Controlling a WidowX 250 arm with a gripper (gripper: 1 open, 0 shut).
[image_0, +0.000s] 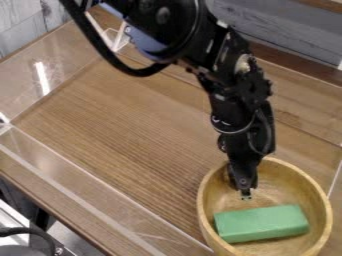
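My gripper (243, 180) points down into the near left-back part of a tan bowl (314, 205) at the lower right, its tips by the rim. Whatever sits between its fingers is too dark and small to make out. A green rectangular block (261, 222) lies in the front part of the bowl, apart from the fingertips.
The wooden tabletop (120, 130) is clear to the left and behind the bowl. A raised wooden edge runs along the back right. Dark cables are at the lower left corner.
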